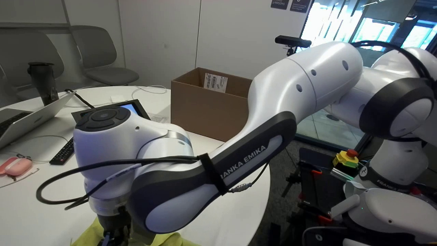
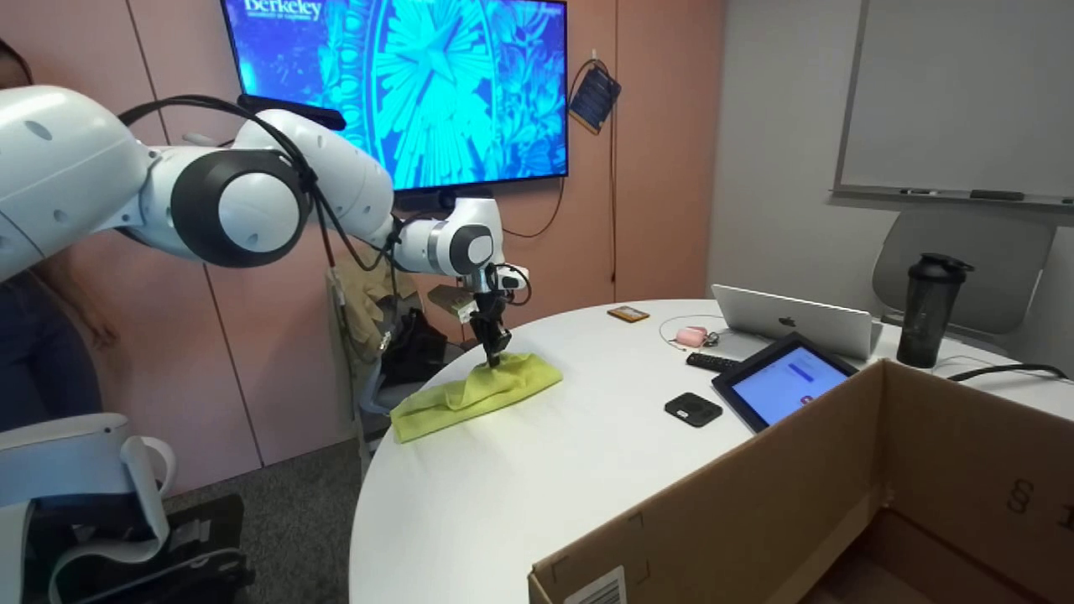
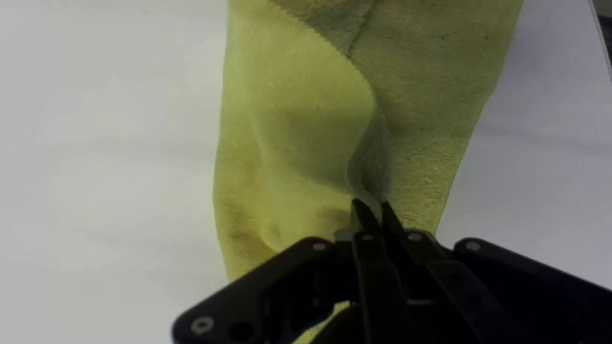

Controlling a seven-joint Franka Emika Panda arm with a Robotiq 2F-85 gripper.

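A yellow-green towel [image 2: 473,394] lies near the edge of the white round table, partly folded over itself. In the wrist view a rounded flap of the towel [image 3: 310,109] lies over a flatter layer, and its fold runs down to my gripper. My fingers are shut on a pinch of the cloth at that fold. In exterior view 2 my gripper [image 2: 493,357] points down into the towel's far part. Exterior view 1 shows only a little of the towel [image 1: 92,235], at the bottom edge, and the fingertips are cut off there.
An open cardboard box [image 2: 705,513] stands on the table, with a tablet [image 2: 790,382], a black puck-like device [image 2: 694,408], a remote [image 2: 711,361], a laptop [image 2: 795,320] and a dark bottle [image 2: 931,312] nearby. Bare table [image 2: 564,453] lies between towel and box.
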